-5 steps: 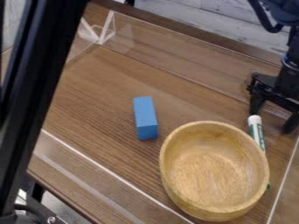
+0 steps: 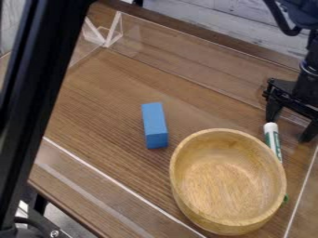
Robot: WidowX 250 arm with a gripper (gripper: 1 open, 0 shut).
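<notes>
A black robot gripper is at the right edge, over the white-and-green marker, which lies beside a round wooden bowl. The fingers are open. A blue block lies on the wooden surface left of the bowl.
The wooden tabletop is clear across its middle and back left except for the blue block and a white object. A black post fills the left edge. A white object stands at the back left.
</notes>
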